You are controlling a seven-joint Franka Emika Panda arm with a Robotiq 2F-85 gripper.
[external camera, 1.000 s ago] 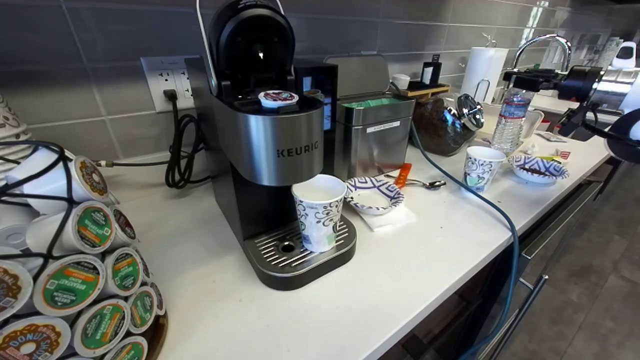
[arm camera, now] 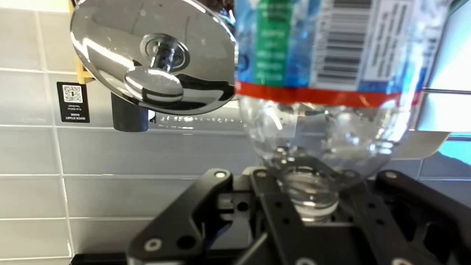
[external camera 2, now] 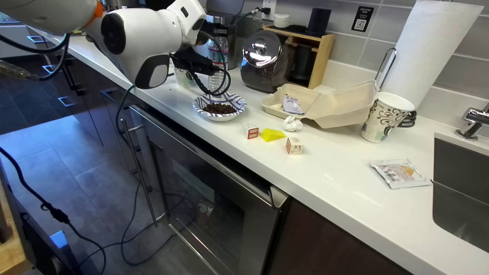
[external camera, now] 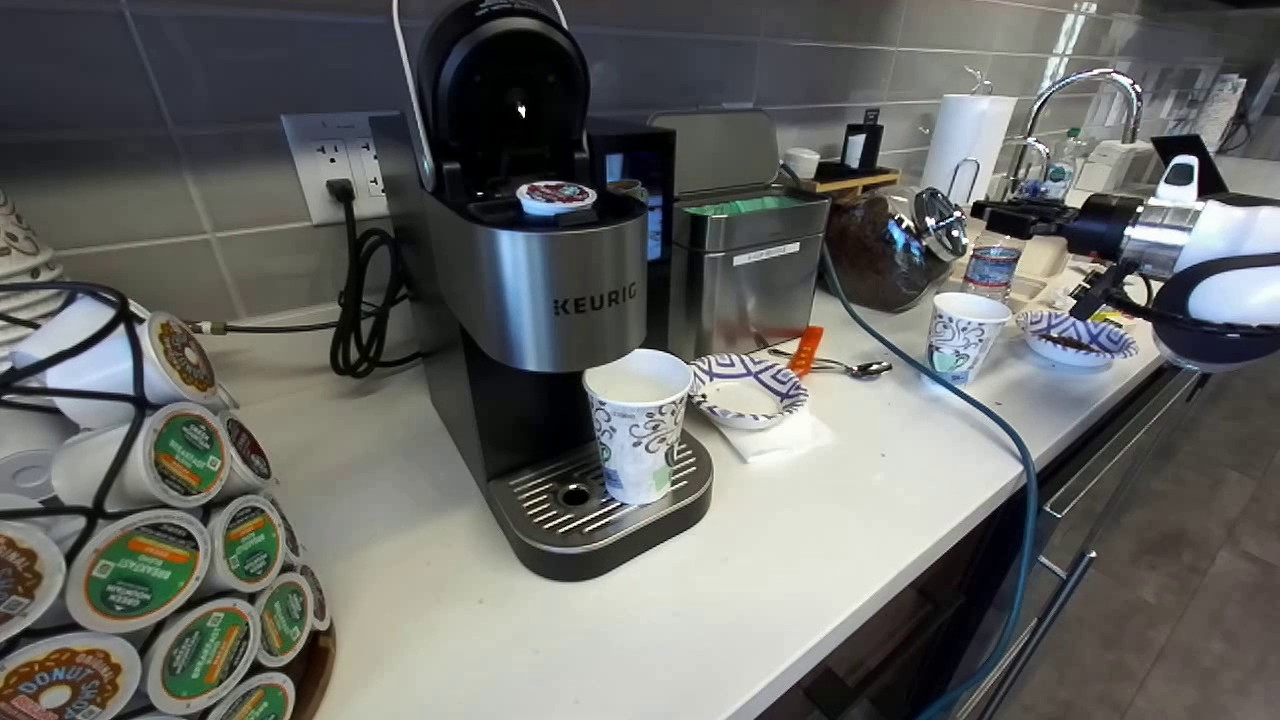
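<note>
A clear plastic water bottle [arm camera: 335,53] with a blue and red label fills the upper right of the wrist view. My gripper is shut on its neck, one black finger [arm camera: 282,212] at each side. In exterior view 1 the bottle [external camera: 992,266] stands upright under the gripper [external camera: 1005,220], just behind a patterned paper cup [external camera: 963,336]. Exterior view 2 has the bottle [external camera 2: 218,50] behind a bowl of dark pieces [external camera 2: 220,109]. Its base is hidden, so I cannot tell whether it touches the counter.
A glass jar [external camera 2: 261,68] with a shiny lid is close to the bottle. An open takeout box [external camera 2: 339,107], small boxes and a yellow piece [external camera 2: 272,134] lie farther along. A coffee machine [external camera: 528,300] holds another cup [external camera: 638,426]. A blue cable [external camera: 960,402] crosses the counter.
My gripper and the bottle have moved left and lower in exterior view 1, bringing the bottle behind the paper cup. The cups and bowls there have stayed put.
</note>
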